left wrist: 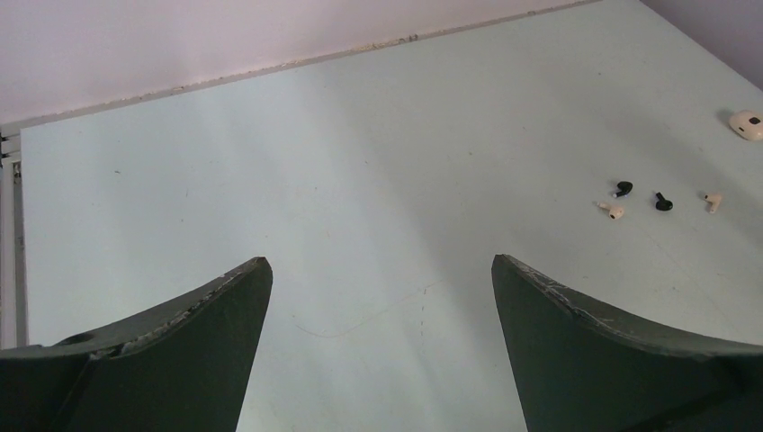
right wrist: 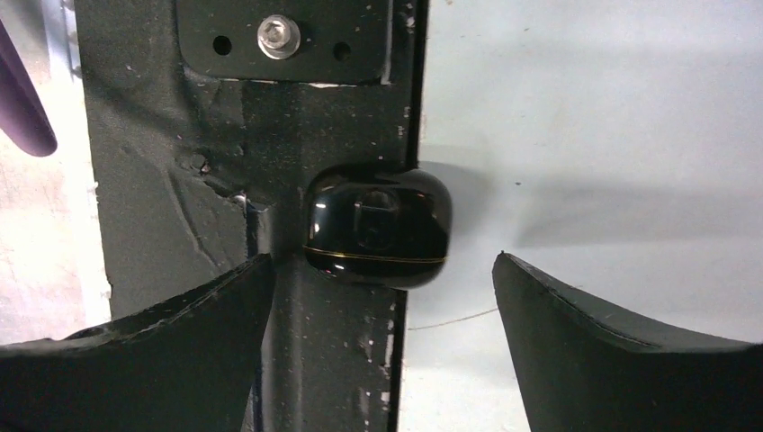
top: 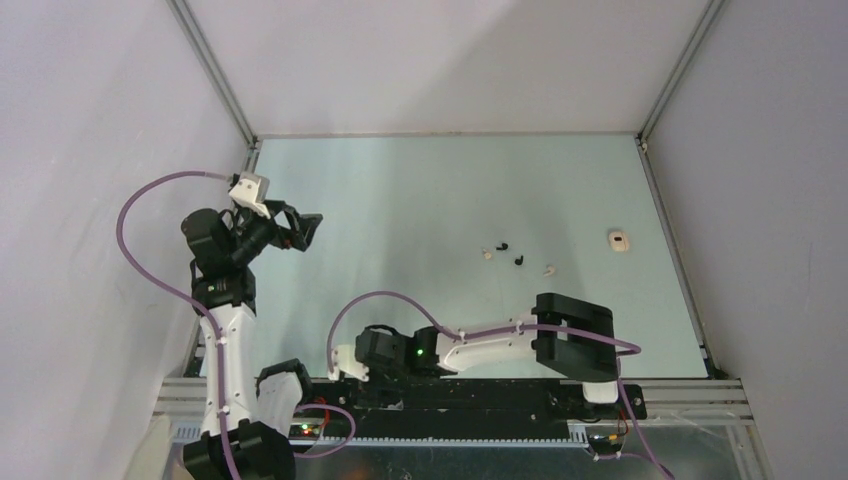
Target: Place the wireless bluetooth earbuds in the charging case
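Note:
A glossy black charging case [right wrist: 377,225] lies at the table's front edge in the right wrist view, partly over the dark frame. My right gripper stands open above it, one finger to each side, with the case between them in view; whether they touch it cannot be told. In the top view the right arm hides this case. Two black earbuds [top: 519,261] and two white earbuds [top: 549,270] are scattered right of the table's middle. A white charging case [top: 619,241] sits near the right edge. Far left, my left gripper is open and empty above bare table.
The dark metal frame [right wrist: 135,198] runs along the table's front edge, with a screwed plate on it. Walls close off the back and both sides. The tabletop [top: 420,200] is bare across its left and middle.

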